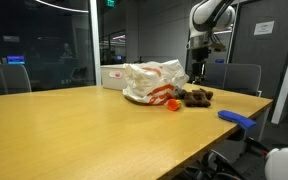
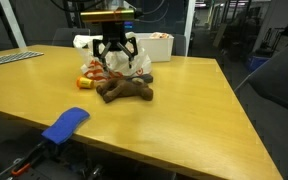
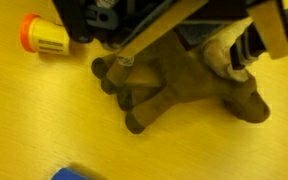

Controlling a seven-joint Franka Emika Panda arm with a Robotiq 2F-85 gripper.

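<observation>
A brown plush animal with dark hooves [image 2: 126, 91] lies on the wooden table, in front of a crumpled white bag [image 1: 154, 80]. In the wrist view, the plush [image 3: 184, 78] fills the space beneath the fingers. My gripper [image 2: 115, 50] points down above the plush, open, with a gap between its fingers; exterior view 1 also shows the gripper [image 1: 197, 76] over it. Nothing appears held. Close by is a small yellow can with a red-orange lid [image 3: 46, 35].
Behind the bag stands a white box [image 2: 156, 46]. A blue object [image 1: 236, 118] lies at the table's near edge, and a white grid-like panel [image 2: 14, 57] lies toward the far left in exterior view 2. Much of the table [image 1: 64, 125] is bare.
</observation>
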